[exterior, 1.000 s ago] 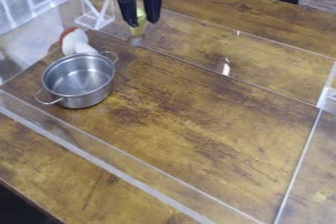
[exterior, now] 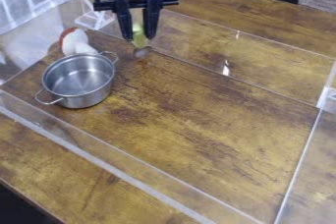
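My black gripper [exterior: 137,25] hangs at the upper middle, shut on a yellow-green object [exterior: 138,35] that points downward, with a greyish lower end near table height. Whether it touches the table is unclear. A steel pot [exterior: 79,80] with two handles sits at the left, in front of and left of the gripper. Behind the pot lies a white and red object [exterior: 75,43], partly hidden by it.
The wooden table [exterior: 217,120] is clear across the middle and right. Clear plastic edging crosses it along the sides and back. A white rack or barrier [exterior: 33,2] stands at the back left.
The gripper and the held object have shifted slightly over the last second, ending a little lower in view than at the start. The pot has stayed put.
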